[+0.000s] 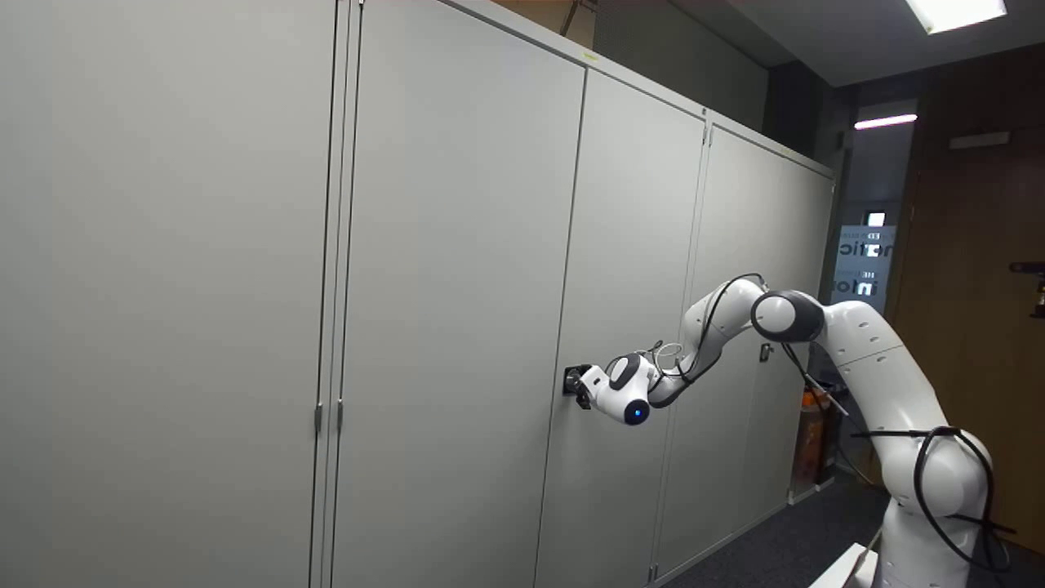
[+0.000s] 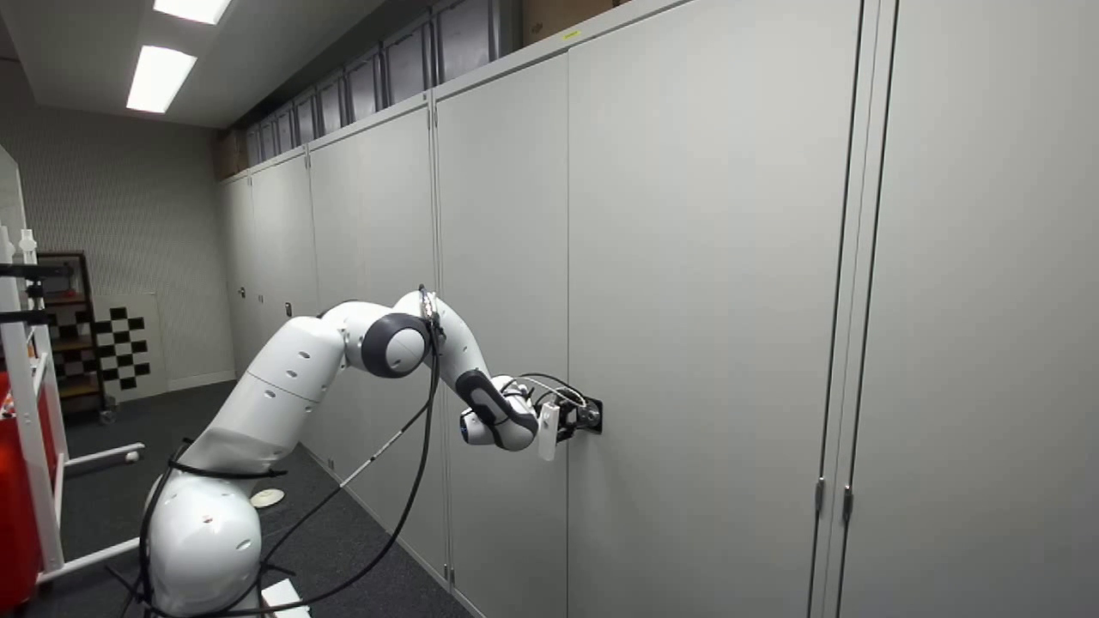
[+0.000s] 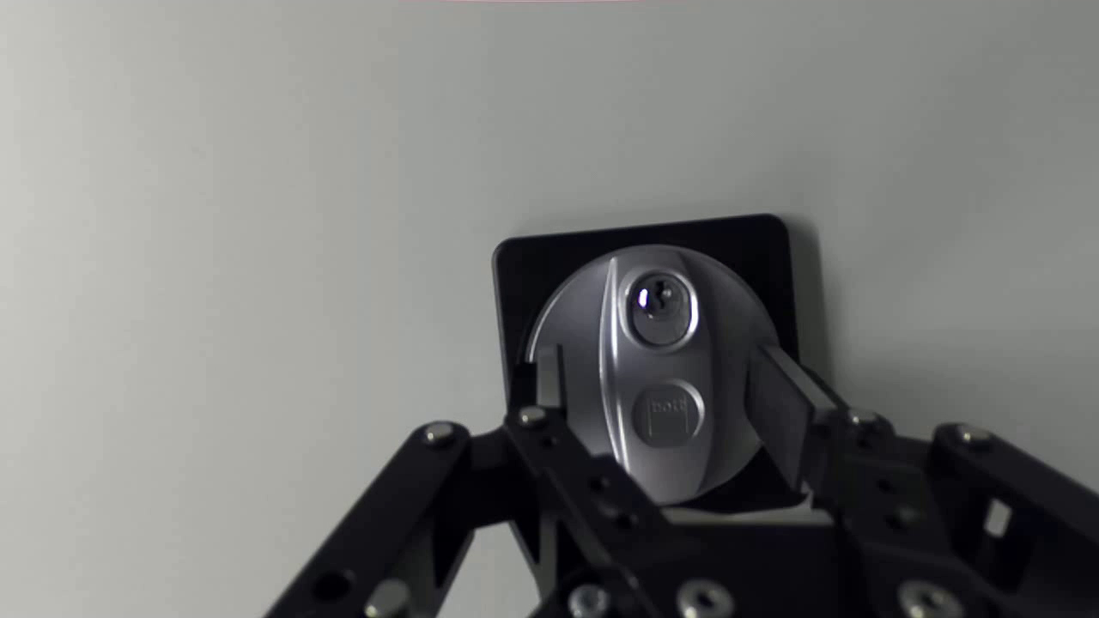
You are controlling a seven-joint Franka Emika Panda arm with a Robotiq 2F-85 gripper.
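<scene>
A round silver knob (image 3: 664,465) with a keyhole in its raised middle ridge sits on a square black plate (image 3: 768,235), fixed to a grey cabinet door (image 2: 711,309). In the wrist view my gripper is part open around that ridge. The left finger pad (image 3: 551,372) and the right pad (image 3: 791,412) stand on either side, with a gap to the ridge showing on both sides. Both exterior views show the hand right up at the plate, which it partly covers. Whether the fingertips touch the knob's face I cannot tell.
Flat cabinet doors run along the wall on both sides, with a narrow seam beside the knob. Black cables (image 2: 412,494) hang loosely from the arm. A white wheeled frame (image 2: 41,412) stands on the far left, and dark floor lies between.
</scene>
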